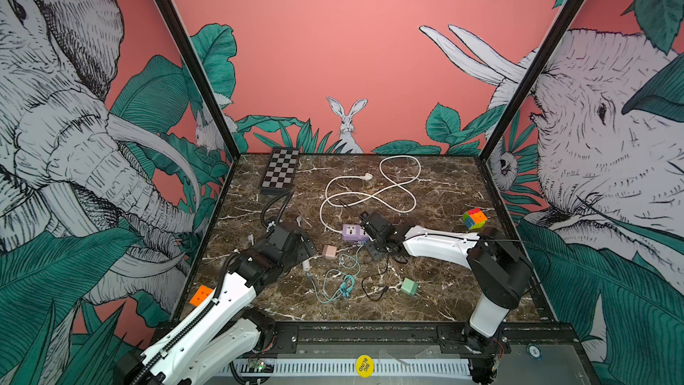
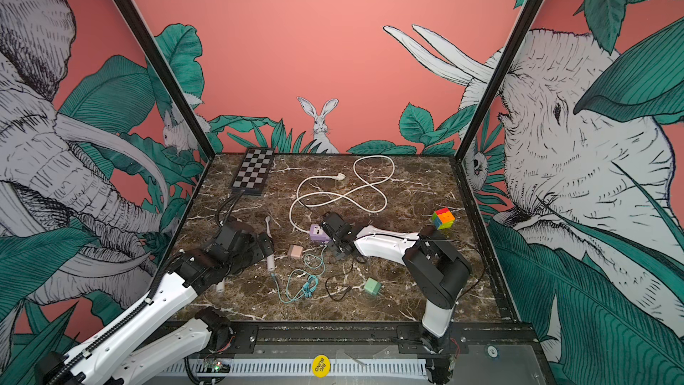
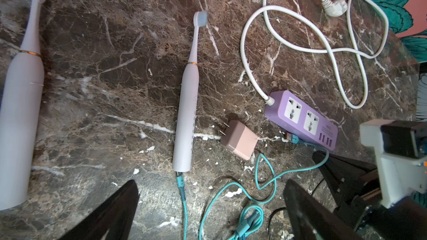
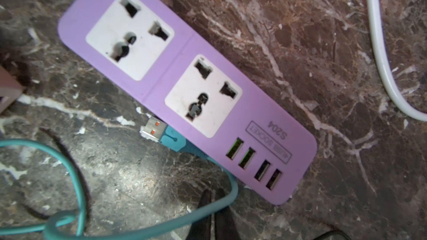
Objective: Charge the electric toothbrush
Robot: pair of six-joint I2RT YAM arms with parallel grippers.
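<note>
A white electric toothbrush (image 3: 186,111) lies on the marble top, a teal cable (image 3: 183,195) running into its base. A second toothbrush (image 3: 22,120) lies to its left. The cable's USB plug (image 4: 165,134) rests against the side of the purple power strip (image 4: 186,49), clear of its USB slots. My right gripper is shut with nothing between its fingers; the teal cable crosses over it, and the plug lies ahead and left of the tips. My left gripper is open above the table, its wide-apart fingers empty.
A pink charger block (image 3: 240,139) sits between toothbrush and strip. The strip's white cord (image 3: 329,49) loops behind. A green block (image 1: 409,286) and a black cable (image 1: 374,296) lie in front; a coloured cube (image 1: 474,218) stands at right. The table's back right is clear.
</note>
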